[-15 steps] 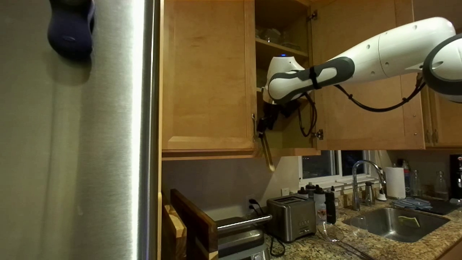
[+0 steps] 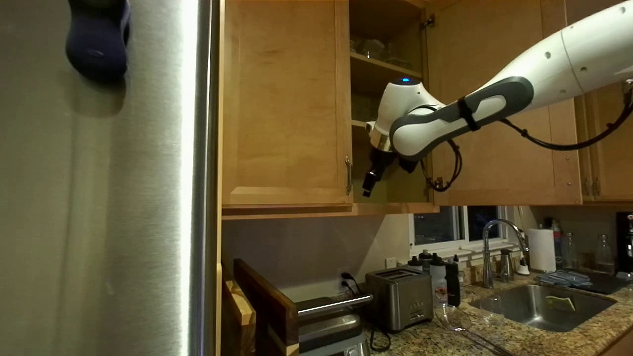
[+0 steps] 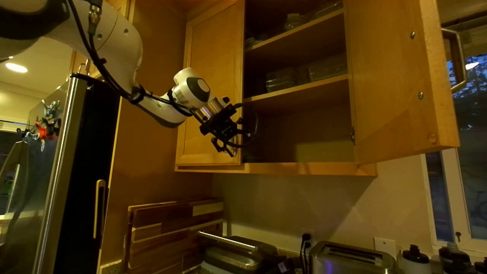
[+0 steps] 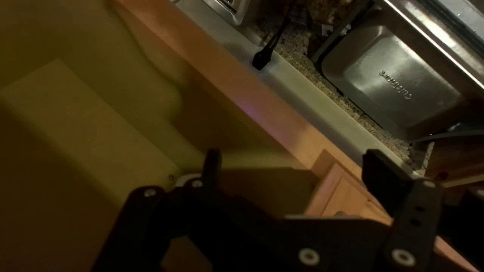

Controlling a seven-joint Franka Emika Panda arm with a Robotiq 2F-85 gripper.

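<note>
My gripper (image 2: 367,191) hangs tilted downward at the front of the open wall cabinet, near the handle of its closed left door (image 2: 285,107). In the wrist view the black fingers (image 4: 212,165) stand wide apart with nothing between them, so the gripper is open. The cabinet's bottom compartment (image 3: 315,137) looks mostly bare. Its wooden front edge (image 4: 254,108) runs diagonally across the wrist view. The right door (image 3: 392,82) is swung wide. No long tan object shows in any current view; part of the cabinet floor is hidden.
Glassware and stacked dishes (image 3: 280,80) sit on the upper shelves. Below are a toaster (image 2: 400,296), a metal countertop grill (image 4: 394,81) and upright cutting boards (image 3: 173,228). A steel fridge (image 2: 107,207) stands at the left. Open air separates cabinet and counter.
A long tan object hung from my gripper a second ago and is now gone from it. The arm has shifted right in exterior view 1, and the gripper is at a different tilt.
</note>
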